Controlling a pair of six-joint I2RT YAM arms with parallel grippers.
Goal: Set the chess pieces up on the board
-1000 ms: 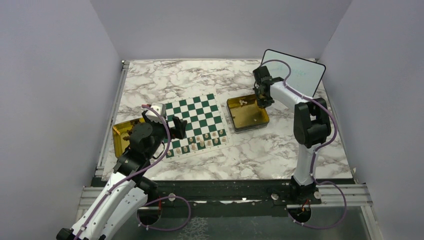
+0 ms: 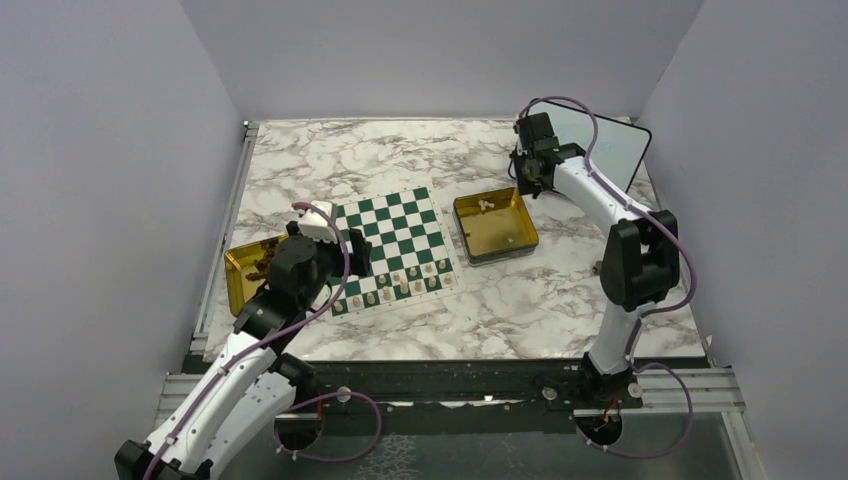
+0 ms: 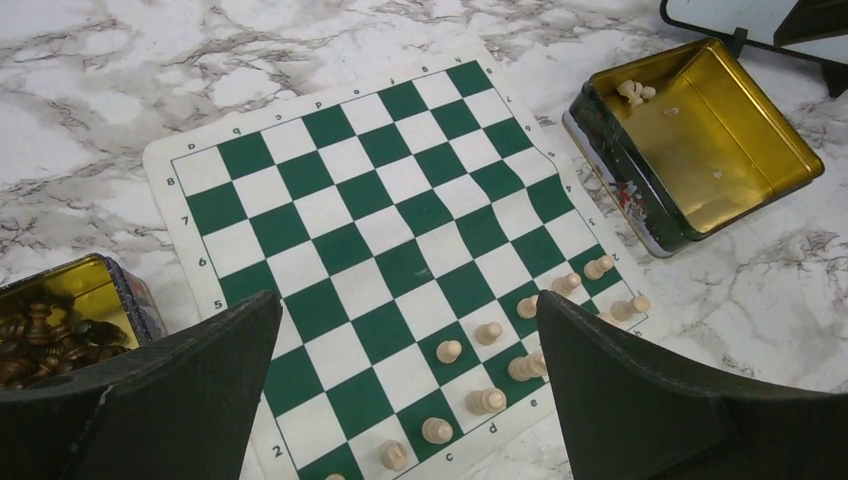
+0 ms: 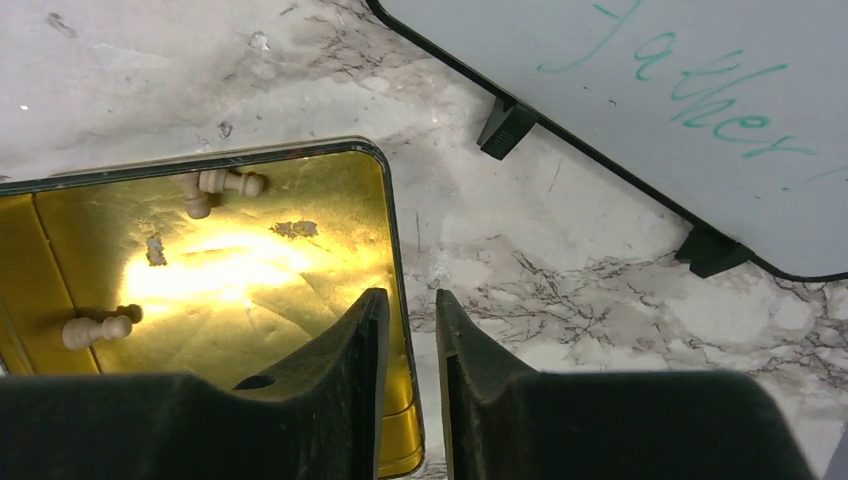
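Observation:
The green-and-white chessboard [image 3: 365,185] carries several light pieces along its near rows, such as a pawn [image 3: 448,350]. A right-hand gold tin [image 2: 495,230] holds a few light pieces [image 4: 95,330]; the left tin [image 3: 135,300] holds dark pieces [image 3: 40,325]. My left gripper hangs over the board's left part, open, with nothing between its fingers. My right gripper is over the right tin's edge, partly open with a narrow, empty gap between its fingertips.
A whiteboard [image 4: 680,60] with green writing lies at the back right on black feet. The marble table is otherwise clear at the back and at the front right.
My right arm has risen toward the back and slightly right, away from the tin's interior. The left arm has shifted very slightly.

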